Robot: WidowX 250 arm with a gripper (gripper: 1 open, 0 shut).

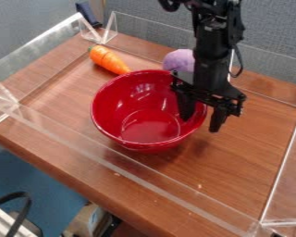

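Note:
A red bowl [130, 115] sits in the middle of the wooden table. The black gripper [200, 111] is at the bowl's right rim, fingers low over and beside that wall; whether the rim is held between them is hidden. Behind the bowl, partly covered by the arm, lies a purple object [177, 59]. An orange carrot [107, 60] rests at the back left.
Clear plastic barriers edge the wooden table [237, 162]. The right part and front of the table are bare, as is the area left of the bowl. A grey wall stands behind.

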